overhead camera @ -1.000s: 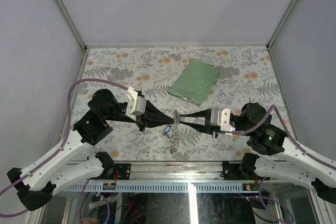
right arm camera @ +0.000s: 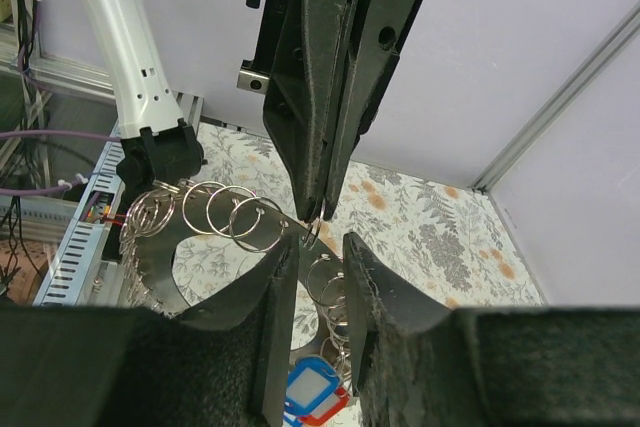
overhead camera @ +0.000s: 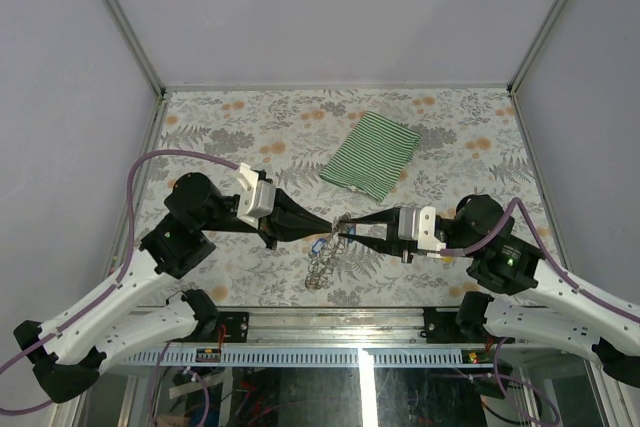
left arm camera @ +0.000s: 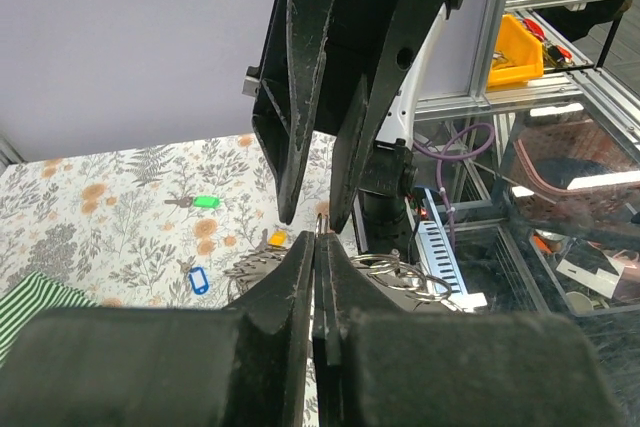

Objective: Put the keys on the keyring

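The keyring (overhead camera: 322,265), a cluster of linked metal rings, hangs between the two gripper tips near the middle in the top view. My left gripper (overhead camera: 331,227) is shut at the top of the cluster, with a small thin metal piece (left arm camera: 322,223) at its fingertips. My right gripper stands open just beside the left fingertips, rings around and behind its fingers. Blue and red key tags (right arm camera: 312,387) hang below in the right wrist view.
A green striped cloth (overhead camera: 370,155) lies behind the grippers. Small blue, green and yellow tags appear on the floral board in the left wrist view, including a green one (left arm camera: 206,201).
The ring cluster has swung from hanging straight down to slanting down-left in the top view. Both arms have barely moved.
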